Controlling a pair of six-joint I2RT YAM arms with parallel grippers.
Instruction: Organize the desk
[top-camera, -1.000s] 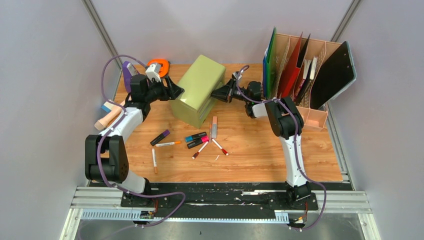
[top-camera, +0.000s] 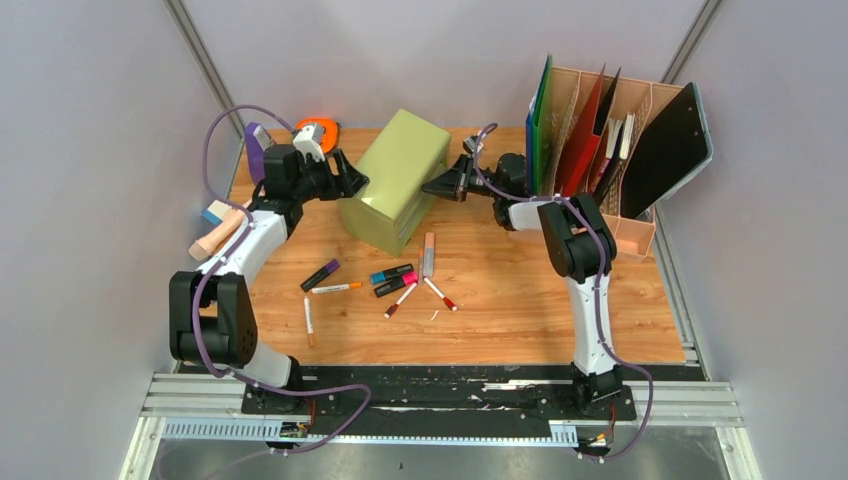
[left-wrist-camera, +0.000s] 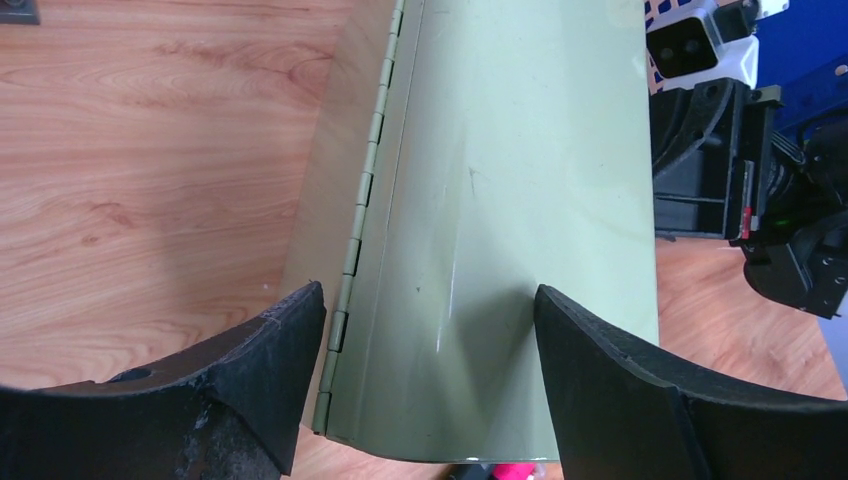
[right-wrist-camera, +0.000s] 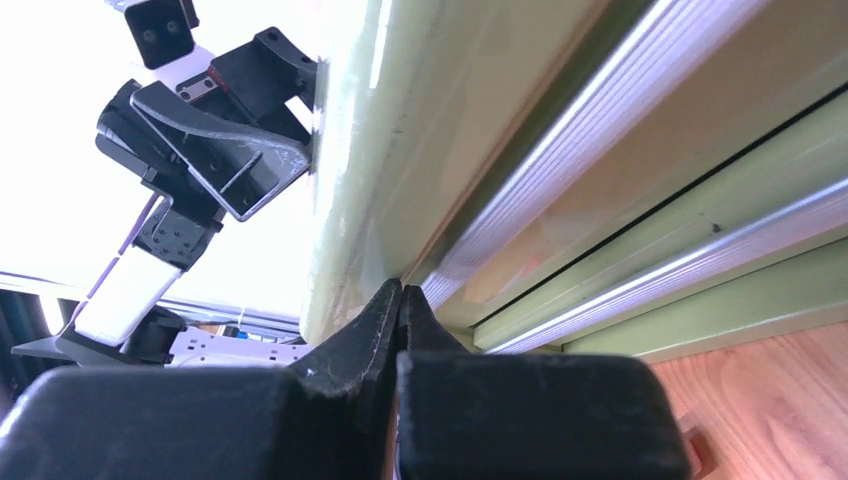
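Note:
A pale green drawer box (top-camera: 402, 160) stands askew at the middle back of the desk, its drawer fronts facing right. My left gripper (top-camera: 358, 182) is at its left side. In the left wrist view that gripper's fingers (left-wrist-camera: 268, 375) are spread wide, over the box's hinged near end. At the drawer side, my right gripper is shut with its tips together and nothing between them. The upper silver handle strip (right-wrist-camera: 560, 160) lies just outside those tips; a lower handle strip (right-wrist-camera: 680, 268) runs beside it. Both drawers look closed.
Several markers, such as a black purple-capped one (top-camera: 320, 275), lie in front of the box. A peach file organizer (top-camera: 632, 235) with folders fills the back right. An orange tape roll (top-camera: 325, 130) and purple item (top-camera: 257, 145) are back left. Front right desk is clear.
The right gripper has shifted slightly against the box. Its fingers just closed without catching the upper silver handle strip. The left arm and box look nearly unmoved.

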